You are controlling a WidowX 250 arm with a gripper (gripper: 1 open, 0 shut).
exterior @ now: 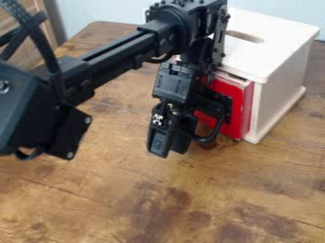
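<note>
My black gripper point(191, 128) hangs low in the middle of the view, directly in front of a white wooden box point(273, 66) that has a red front panel point(235, 102). The gripper is against or very near the red panel and covers its left part. Its fingertips are dark and partly hidden by the gripper body, so whether they are open, shut or holding the panel cannot be made out.
The wooden table point(114, 199) is clear at the front and left. The arm crosses the upper left of the view. A wooden edge stands at the far top left.
</note>
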